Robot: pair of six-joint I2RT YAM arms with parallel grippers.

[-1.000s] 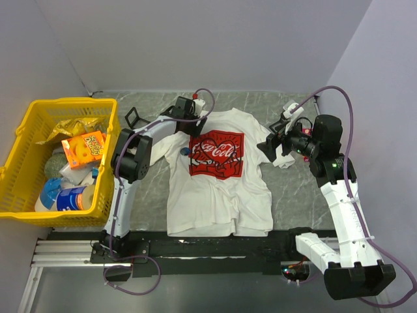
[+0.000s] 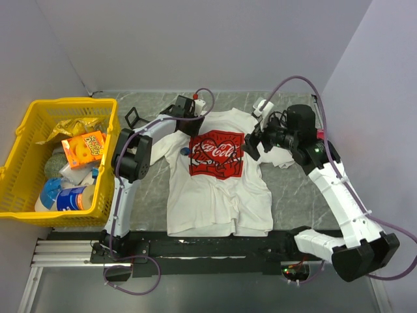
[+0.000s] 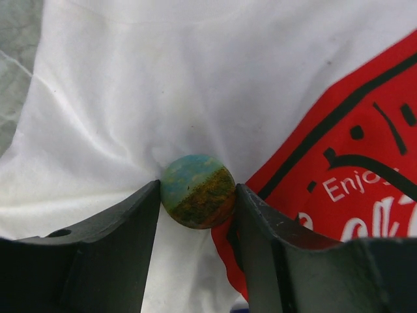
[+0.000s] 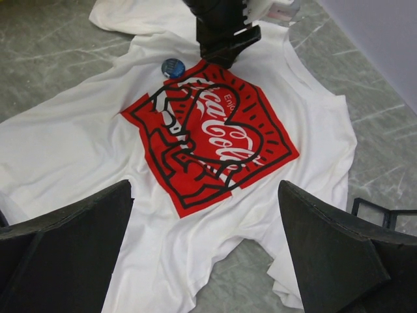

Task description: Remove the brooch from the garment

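Note:
A white T-shirt [image 2: 202, 195] with a red Coca-Cola print [image 2: 217, 154] lies spread out flat. In the left wrist view, a round brooch [image 3: 199, 202] with a blue-green and brown face sits on the white cloth beside the print. My left gripper is shut on it, a fingertip against each side of its rim. From above, that gripper hides this brooch. A second, dark blue round brooch [image 4: 172, 68] lies on the shirt at the print's edge. Above the shirt's right side, my right gripper is open and empty.
At the left stands a yellow basket [image 2: 111, 189] full of packages, including an orange box [image 2: 85, 150]. A small black frame-like object [image 2: 135, 119] is on the grey table behind the left arm. Bare table shows right of the shirt.
My right arm has swung left and inward, toward the shirt's print. The left gripper's fingers have drawn closer together while the arm stays in place. The shirt has not moved.

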